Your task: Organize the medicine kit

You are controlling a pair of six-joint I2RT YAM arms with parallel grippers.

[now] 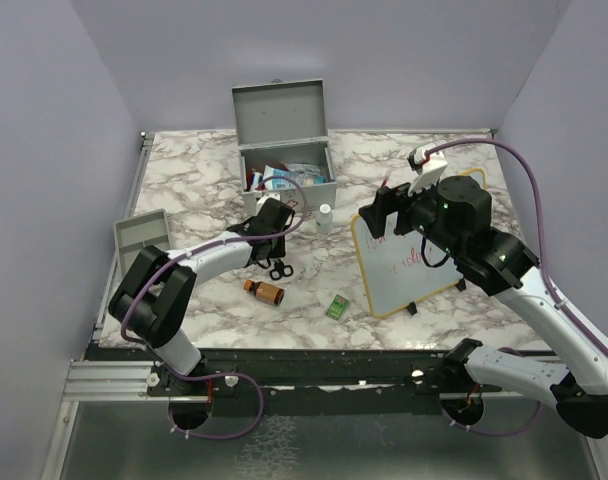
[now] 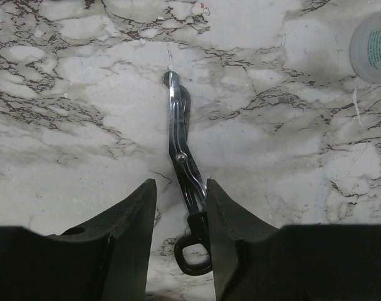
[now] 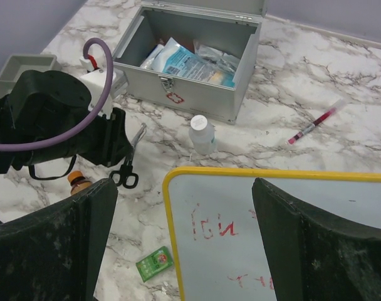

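Observation:
Black-handled scissors [image 2: 181,157] lie on the marble table, with my left gripper hovering over their handle end, fingers partly apart. An open grey metal case [image 3: 172,91] holding packets [image 3: 190,59] stands at the back. A white bottle [image 3: 202,139] stands in front of it. A brown bottle [image 1: 264,292] and a green packet [image 1: 337,307] lie nearer the front edge. My right gripper is open above a whiteboard [image 3: 219,282], nothing between its fingers.
An empty divided grey tray [image 1: 141,220] sits at the left. A red-tipped tube [image 3: 309,126] lies at the back right, behind the whiteboard [image 1: 404,295].

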